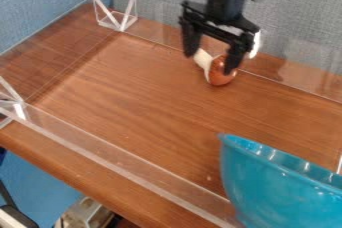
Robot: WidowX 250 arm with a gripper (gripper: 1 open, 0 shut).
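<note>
My black gripper [213,48] hangs open near the back of the wooden table, its two fingers either side of an orange-red round object [222,75] with a pale, elongated part beside it. The object rests toward the back right, just below the gripper; whether the fingers touch it I cannot tell. A large teal bowl [274,187] fills the front right corner.
Clear plastic rails run along the front left and back edges of the wooden table [120,107], with white brackets [115,12] at the corners. The middle and left of the table are clear.
</note>
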